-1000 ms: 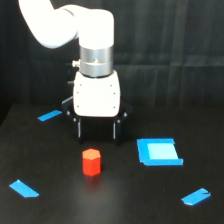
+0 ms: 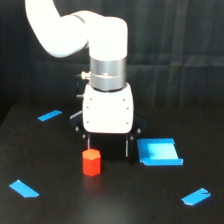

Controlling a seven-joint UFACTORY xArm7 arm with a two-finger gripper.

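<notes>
A small red block (image 2: 92,162) sits upright on the dark table, left of centre and toward the camera. My gripper (image 2: 108,150) hangs above and slightly right of it, seemingly farther from the camera, under a white hand. Its dark fingers look spread apart, with nothing visible between them, though they blend into the black background. One finger appears just above the block's top in the picture; whether it touches cannot be told.
A light square bordered with blue tape (image 2: 142,159) lies on the table to the right. Separate blue tape strips mark the far left (image 2: 50,115), near left (image 2: 23,188) and near right (image 2: 196,197). Bare table surrounds the block.
My gripper has shifted right and lower in the picture. The red block and the tape marks have stayed where they were.
</notes>
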